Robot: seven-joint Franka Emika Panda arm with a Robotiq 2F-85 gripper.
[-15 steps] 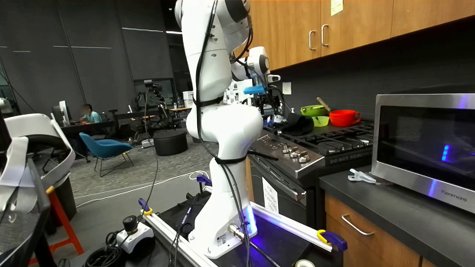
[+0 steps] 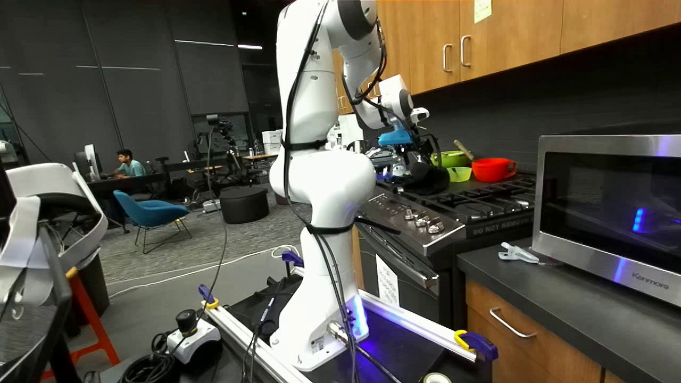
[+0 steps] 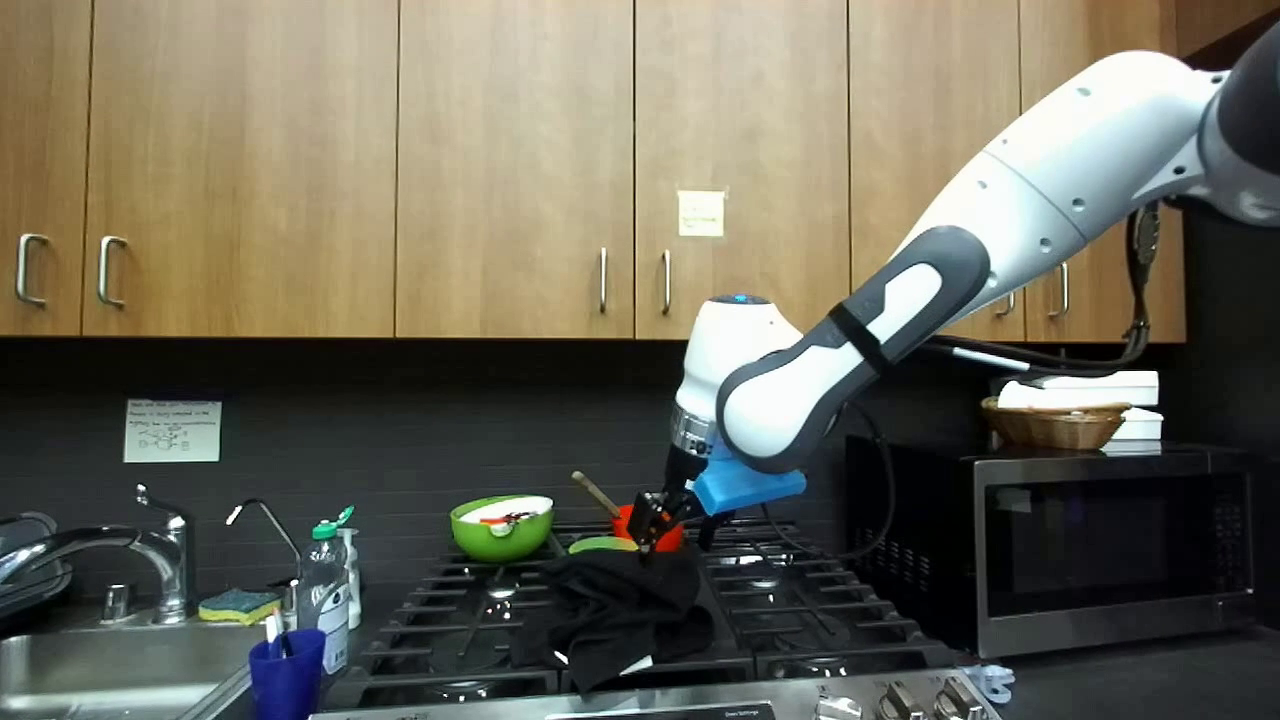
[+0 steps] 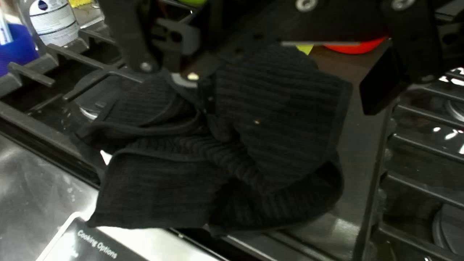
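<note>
A crumpled black ribbed cloth [image 4: 169, 187] lies bunched on the middle of the stove top. It also shows in exterior view 2 as a dark heap [image 3: 624, 618], and in exterior view 1 the cloth [image 2: 429, 180] sits below the arm's end. Over the cloth's far part stands my gripper, open, its two black fingers wide apart. The left finger overlaps a raised fold in the wrist view; I cannot tell whether it touches. To the right, the other finger is seen over the bare stove centre beside the cloth.
Behind the cloth are a green bowl [image 3: 498, 540] with items in it and a red pot [image 3: 674, 535], partly hidden by the gripper. A blue cup [image 3: 286, 672] and a soap bottle [image 3: 324, 594] stand left near the sink. A microwave [image 3: 1104, 540] is at right; the right burners are clear.
In exterior view 1, the arm's end has moved right and down, bringing the gripper lower over the cloth. The bowl and pot have stayed in place.
</note>
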